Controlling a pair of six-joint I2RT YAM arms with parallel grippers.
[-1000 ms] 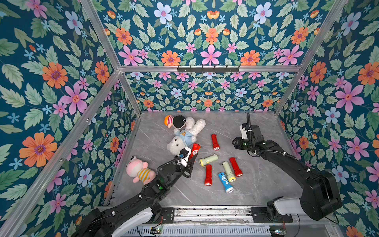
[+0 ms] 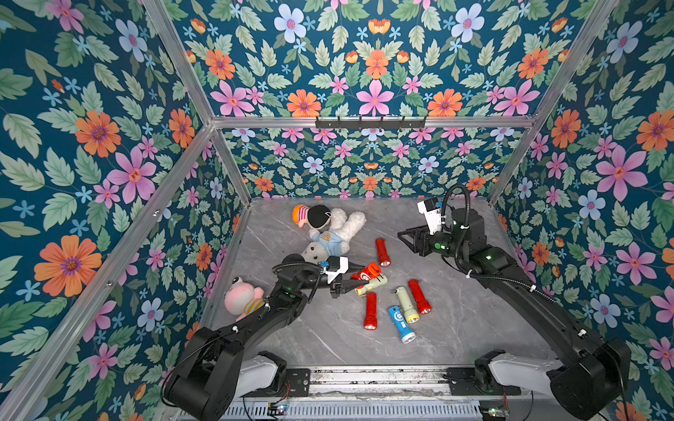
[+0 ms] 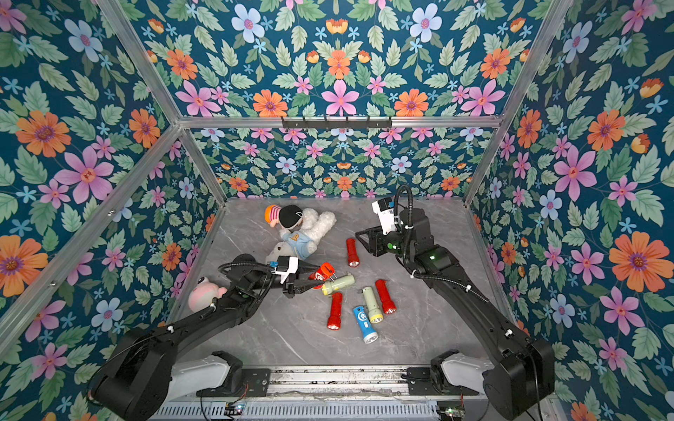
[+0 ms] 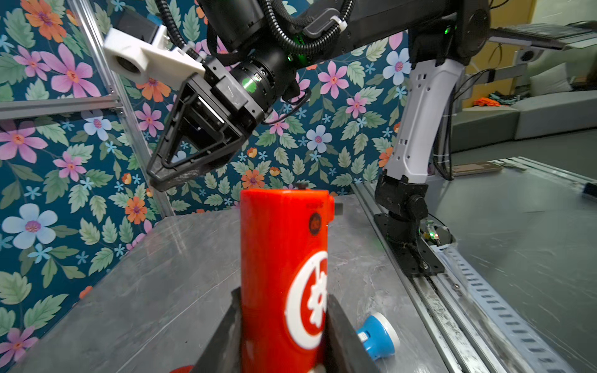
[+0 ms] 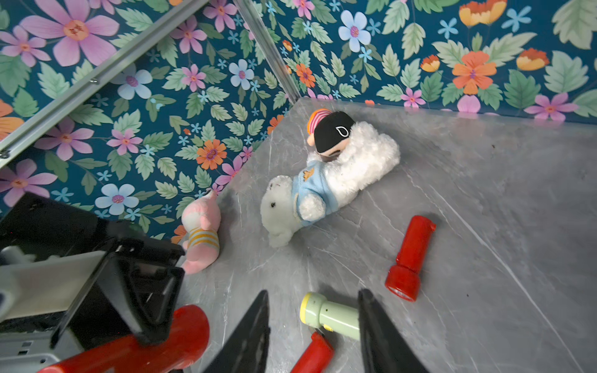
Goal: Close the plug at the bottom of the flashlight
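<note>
A red flashlight with a white logo [image 4: 273, 248] is in my left gripper [image 2: 351, 284], shut on it and raised above the middle of the table; in the left wrist view it fills the lower centre, with a small dark tab at its top side. My right gripper stands open and empty in the air at the right, its fingertips pointing toward the held flashlight, some distance from it.
Loose red [image 2: 382, 252], pale green [image 2: 405, 305] and blue [image 2: 401, 324] flashlights lie in the middle of the table [image 2: 491, 322]. Plush toys lie at the back left [image 2: 337, 231] and on the left [image 2: 242, 298]. The back right is clear.
My left gripper has turned and risen with the red flashlight, now pointing rightward. My right gripper has moved up and left toward the middle, turning inward.
</note>
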